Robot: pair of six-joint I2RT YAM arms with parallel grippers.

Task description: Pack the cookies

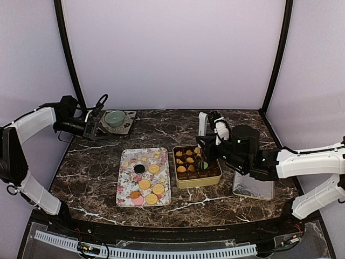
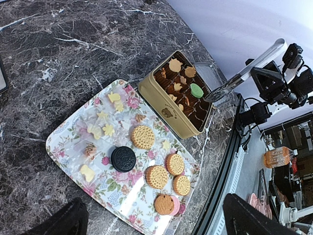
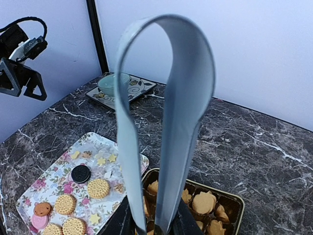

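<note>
My right gripper (image 1: 211,145) is shut on silver tongs (image 1: 202,125); the tongs' looped end fills the middle of the right wrist view (image 3: 188,98). Their tips point down into the tin (image 2: 168,100), close to a green round cookie (image 2: 196,90) lying in its right part. Whether they touch it cannot be told. Several brown cookies (image 3: 203,201) sit in the tin's compartments. On the floral tray (image 1: 125,186) are round tan cookies (image 2: 143,137), a black cookie (image 2: 123,159), a pink cookie (image 1: 137,200) and small pale star shapes. My left gripper (image 1: 97,131) stays open and empty at the far left.
A pale green bowl (image 1: 115,118) stands on a patterned mat (image 1: 127,124) at the back left. The tin's lid (image 1: 253,186) lies to the right, under the right arm. The back middle of the marble table (image 1: 161,127) is clear.
</note>
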